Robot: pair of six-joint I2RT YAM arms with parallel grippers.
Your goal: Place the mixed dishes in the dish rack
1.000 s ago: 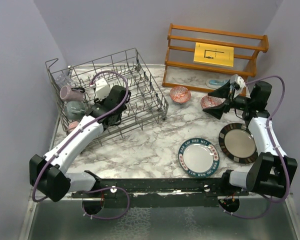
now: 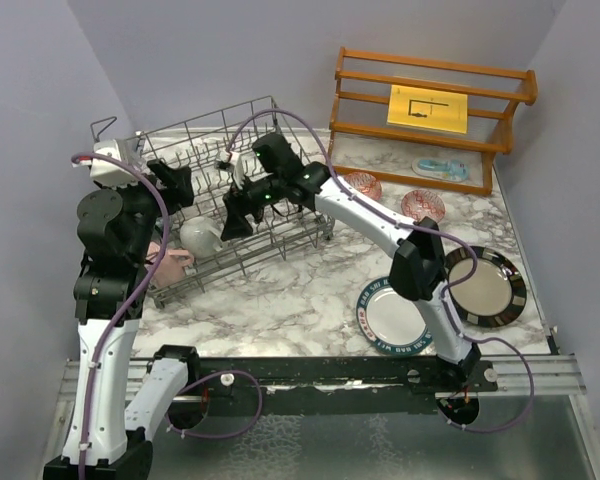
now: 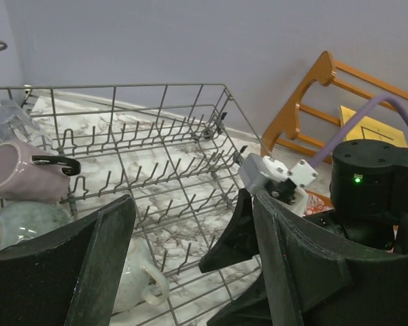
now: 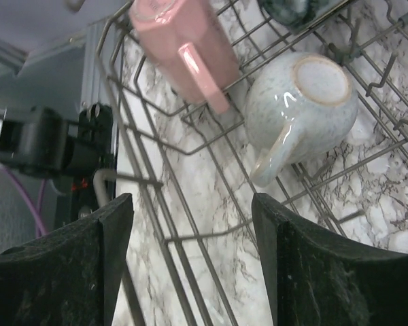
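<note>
The wire dish rack [image 2: 250, 262] stands at the left, with mugs along its left side. In the right wrist view, a pink mug [image 4: 183, 51] and a pale rounded mug [image 4: 302, 102] rest on the wires near my right gripper. That gripper is open and empty, its fingers just short of the pale mug's handle. My left gripper hangs open over the rack's left side, empty. A lilac mug [image 3: 13, 166], a grey-green mug [image 3: 30, 221] and a clear glass [image 3: 13, 122] show in the left wrist view.
Two patterned red bowls [image 2: 363, 184] [image 2: 423, 206] sit right of the rack. A blue-rimmed plate [image 2: 367, 318] and a dark-rimmed plate [image 2: 520, 290] lie at the right. Behind is a wooden rack [image 2: 420, 132] with a yellow sign. The front middle of the counter is clear.
My right arm has swung left from beside the bowls to over the dish rack. The left arm has moved left, away from the pale mug, which now shows in the rack.
</note>
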